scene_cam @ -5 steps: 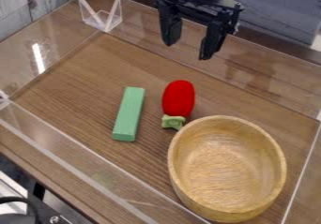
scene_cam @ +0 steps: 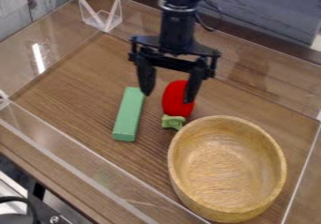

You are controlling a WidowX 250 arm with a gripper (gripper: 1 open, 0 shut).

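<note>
My black gripper (scene_cam: 164, 76) hangs over the middle of the table, open, its fingers spread apart just above and around the upper part of the red object (scene_cam: 178, 97), which has a small green part at its lower end. A green rectangular block (scene_cam: 129, 113) lies to its left. A round yellow bowl (scene_cam: 228, 169) sits at the lower right. Whether the fingers touch the red object cannot be told.
The wooden table (scene_cam: 69, 106) is clear on the left and at the upper right. A white wire-like piece (scene_cam: 100, 12) stands at the upper left edge. A black cable lies at the lower left corner.
My gripper has come down and toward the viewer, from the back of the table to over the red object, shifting slightly left. The objects on the table look unmoved.
</note>
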